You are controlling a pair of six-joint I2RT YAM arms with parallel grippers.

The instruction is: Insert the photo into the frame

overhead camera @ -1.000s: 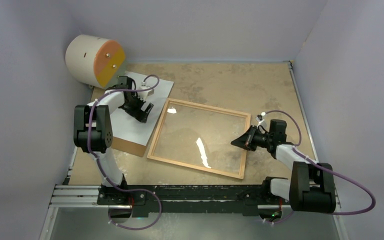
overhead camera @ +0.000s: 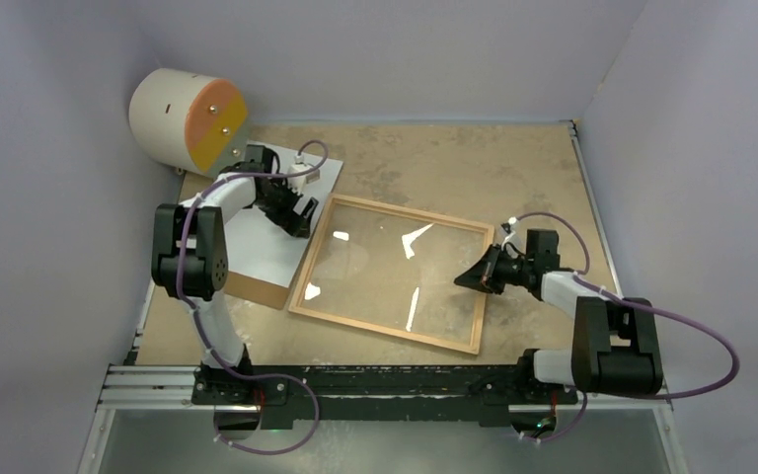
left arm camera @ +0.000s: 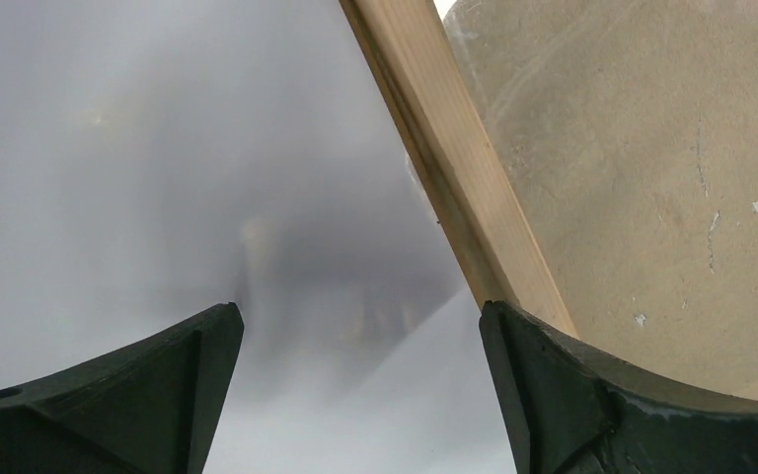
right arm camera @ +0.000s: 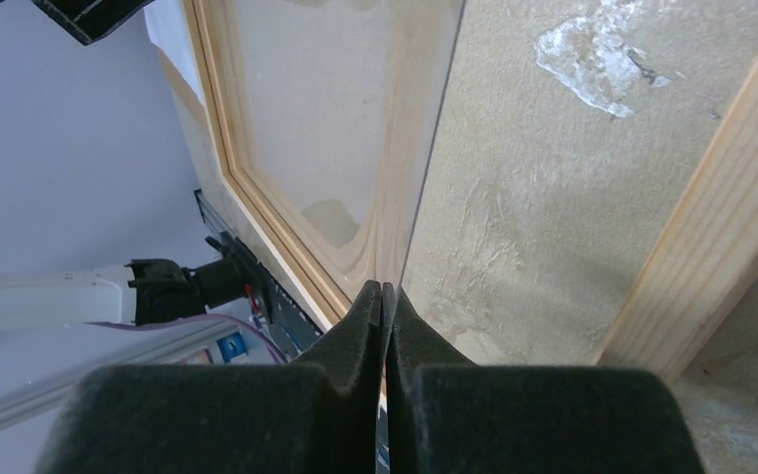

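Note:
A white sheet [overhead camera: 265, 249], the only photo-like thing in view, lies at the left on a brown board [overhead camera: 260, 289]. Beside it is the flat wooden frame [overhead camera: 385, 329]. My left gripper [overhead camera: 306, 219] stands open over the sheet's right part, close to the frame's left side. In the left wrist view its fingers [left arm camera: 219, 346] are wide apart with nothing between them. A clear, bendy sheet [right arm camera: 355, 128] shows inside the frame. My right gripper, at the frame's right side, is shut, the clear sheet's edge running in between its fingertips.
A white cylinder [overhead camera: 168, 117] with an orange and yellow end stands at the back left. The table [overhead camera: 513, 168] is bare behind the frame and to its right. Bright reflections show on the clear sheet.
The right gripper has shifted only slightly; the reflections on the clear sheet have changed shape.

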